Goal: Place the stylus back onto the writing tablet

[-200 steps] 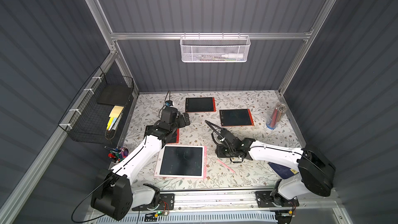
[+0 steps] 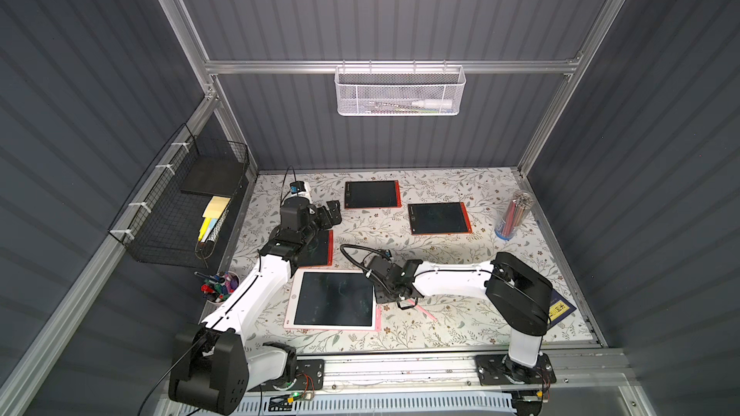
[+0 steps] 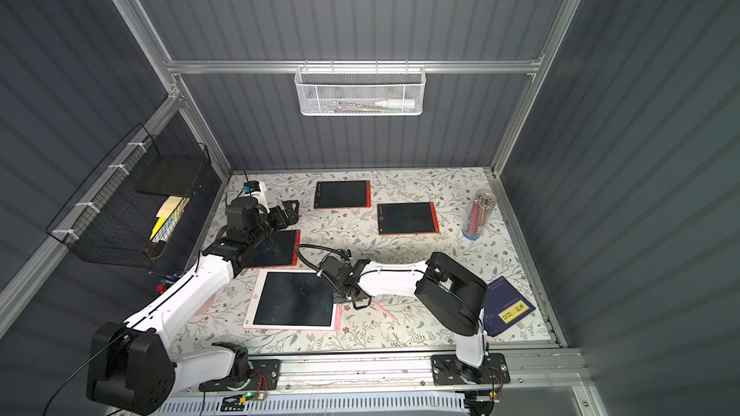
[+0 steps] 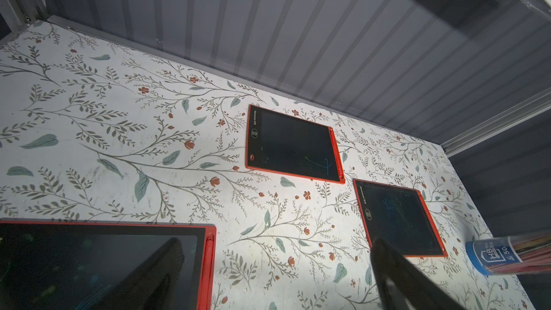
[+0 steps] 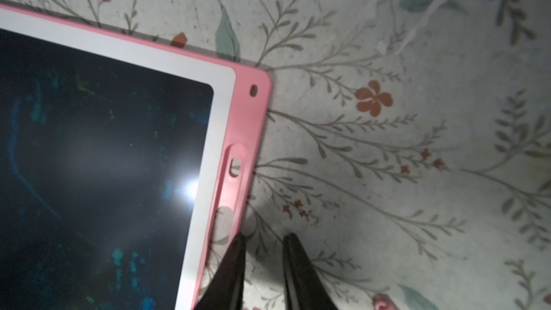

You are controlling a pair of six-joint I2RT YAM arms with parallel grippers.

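Note:
The white tablet with a pink edge (image 2: 335,272) lies at the front of the table, its slotted pink strip (image 5: 248,103) on the right side. The pink stylus (image 2: 426,313) rests on the table right of the tablet, partly hidden under my right arm in both top views. My right gripper is low at the tablet's right edge, its fingers partly apart with only patterned table visible between them. Its left fingertip overlaps the pink strip in view; contact cannot be told. My left gripper (image 2: 332,214) stands open and empty over the table at the back left.
Red-edged tablets lie at the back (image 2: 372,194), right of centre (image 2: 438,218) and under my left arm (image 3: 279,250). A clear pencil jar (image 2: 513,215) stands at the right. A dark blue booklet (image 3: 502,306) lies at the front right.
My right gripper has moved left from above the stylus to the tablet's right edge. The tablet has shifted slightly left. The left arm has drawn a little to the left.

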